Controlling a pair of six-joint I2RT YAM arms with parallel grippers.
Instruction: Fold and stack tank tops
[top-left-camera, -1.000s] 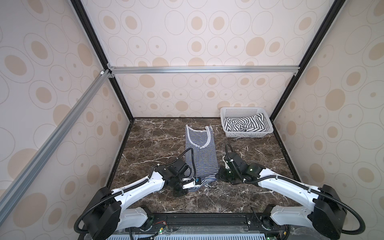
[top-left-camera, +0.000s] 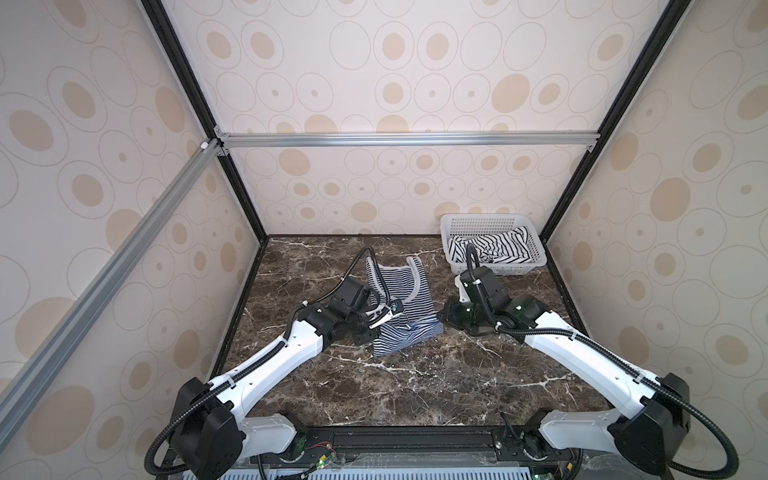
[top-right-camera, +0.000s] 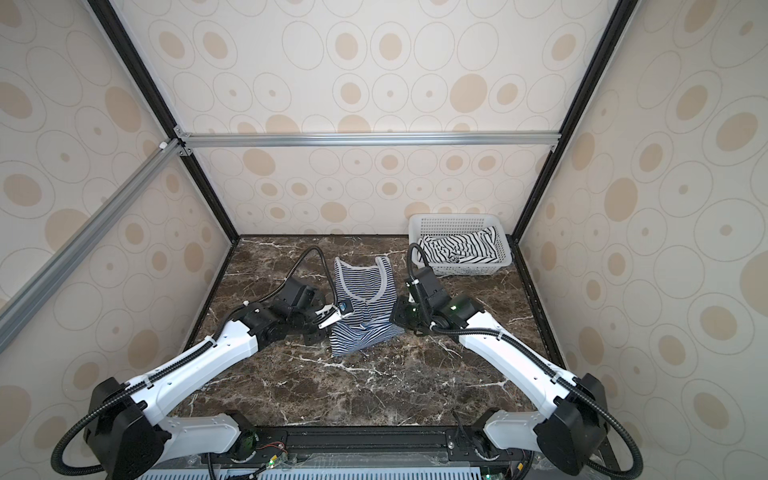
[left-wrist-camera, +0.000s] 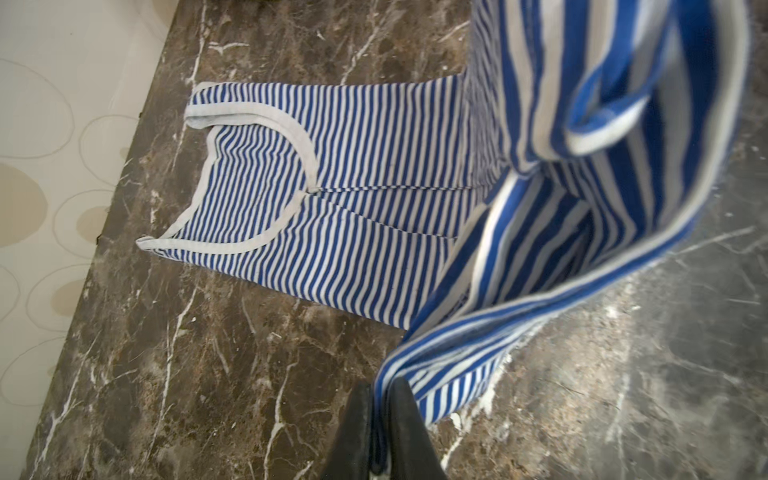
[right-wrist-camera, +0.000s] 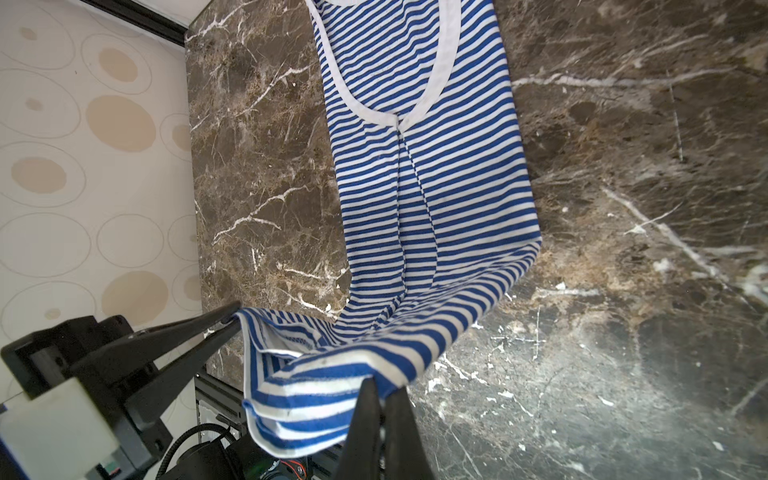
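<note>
A blue-and-white striped tank top (top-right-camera: 364, 280) lies on the marble table, its neckline toward the back wall. Its near end is lifted and curls back over the body. My left gripper is shut on one edge of this lifted part, with folded cloth between its fingers. At the other side, my right gripper is shut with the striped cloth running into its fingertips. Between the two grippers the hem sags open in a loose loop, clear in the left wrist view. In the top views the arms hide parts of the garment's sides.
A white basket (top-left-camera: 454, 264) at the back right holds a crumpled black-and-white striped garment (top-left-camera: 512, 244). Bare table (top-left-camera: 304, 264) lies to the left of the tank top and in front of it.
Both grippers have moved back toward the rear wall, carrying the tank top's near end up and over, so the garment looks shorter. Earlier the near end reached closer to the front edge.
</note>
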